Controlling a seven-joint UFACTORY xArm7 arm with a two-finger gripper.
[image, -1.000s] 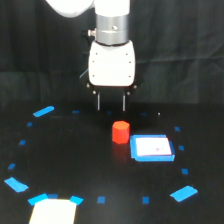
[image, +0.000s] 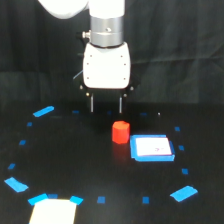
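High over the dark table, near its far side, hangs my gripper (image: 106, 104). Its two thin dark fingers stand apart, open, and nothing shows between them. A small red block (image: 121, 132) rests on the table, a little below and to the right of the gripper in the picture. Close to its right lies a blue tray-like thing (image: 136, 155) with a white face (image: 154, 146). At the bottom edge is a cream-white square (image: 54, 212), partly cut off by the frame.
Blue tape strips (image: 16, 185) and several small blue marks (image: 101, 200) are stuck on the table. Another strip (image: 184, 193) lies at the right. The middle and left of the table look clear. A dark curtain (image: 170, 50) hangs behind.
My gripper has shifted slightly left and a little lower in the picture. The red block, the blue thing and the cream square have not moved.
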